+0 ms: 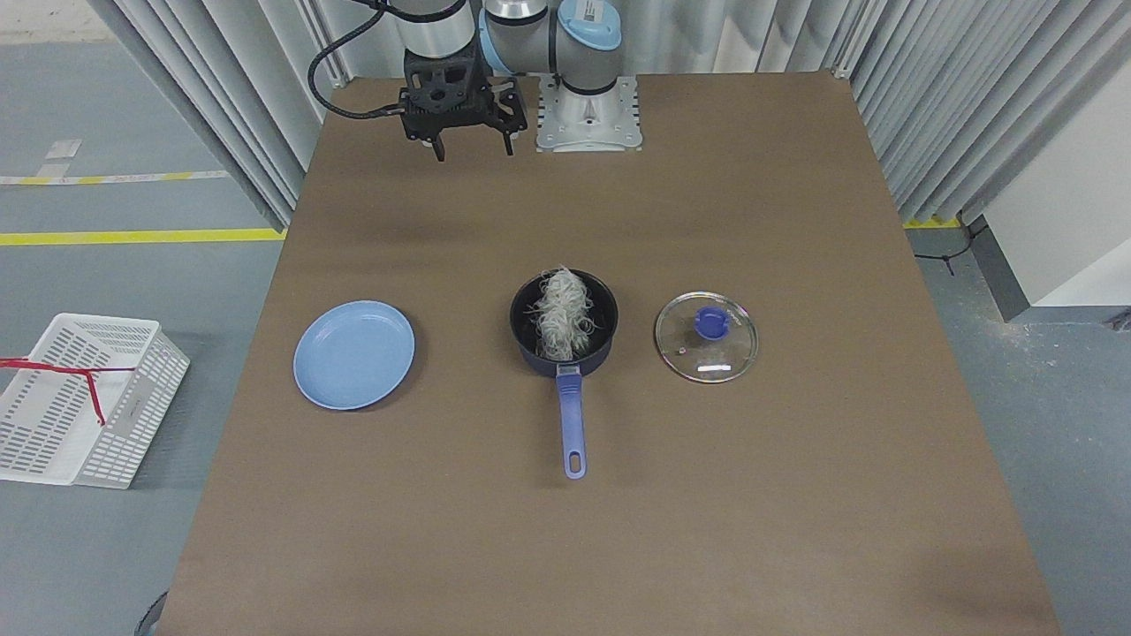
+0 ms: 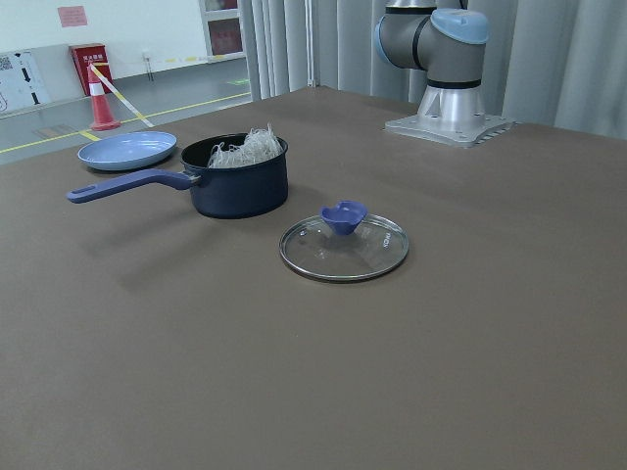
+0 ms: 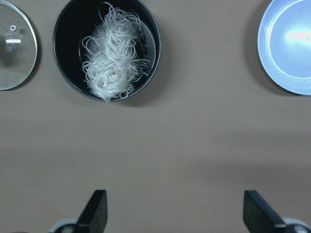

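A dark pot with a blue handle stands mid-table, holding a pale tangle of noodles; it also shows in the wrist view. A glass lid with blue knob lies to its right, a blue plate to its left. My gripper is high at the back of the table, away from all three. In the wrist view its two fingers stand wide apart at the bottom, open, with bare table between them.
The arm's base is at the back edge. The table is clear around the objects. A white basket sits on the floor to the left, off the table.
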